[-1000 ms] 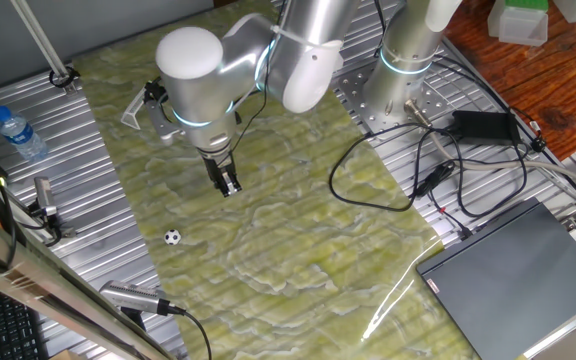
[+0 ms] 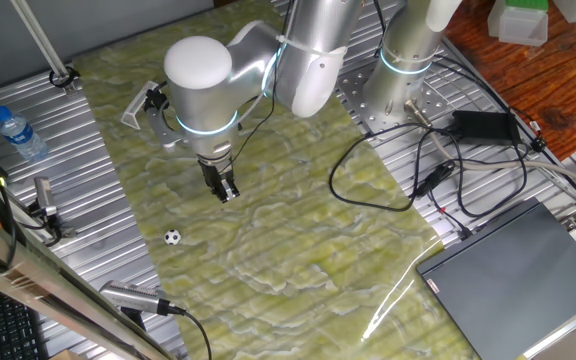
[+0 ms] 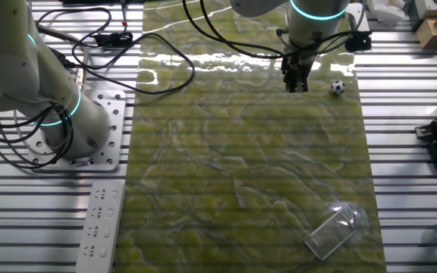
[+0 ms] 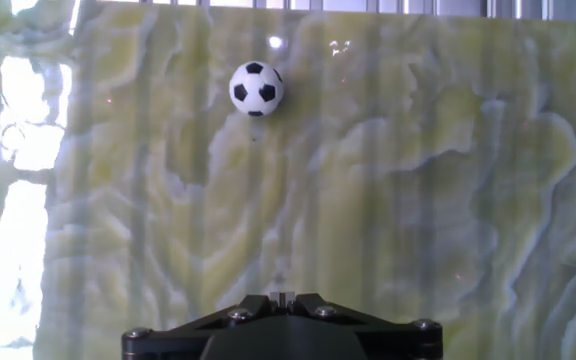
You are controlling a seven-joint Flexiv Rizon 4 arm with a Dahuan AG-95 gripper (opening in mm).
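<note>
A small black-and-white soccer ball [image 2: 172, 237] rests on the green marbled sheet [image 2: 298, 250], close to its left edge in exterior view 1. My gripper [image 2: 228, 195] hangs over the sheet, apart from the ball. In exterior view 2 the ball [image 3: 337, 87] is a little to the right of the gripper [image 3: 296, 88]. The wrist view has the ball [image 4: 256, 89] near the top, well ahead of the gripper. Its black fingers come together at the bottom centre, with nothing seen between them.
A metal grater [image 3: 331, 233] lies on the sheet's near right corner in exterior view 2. Black cables [image 2: 368, 205] loop over the side by a dark laptop [image 2: 523, 280]. A bottle [image 2: 20, 134] stands off the sheet. The sheet's middle is clear.
The arm's wrist housing has shifted slightly right and down in exterior view 1, while the gripper tip has dropped only a little. The ball has stayed where it was.
</note>
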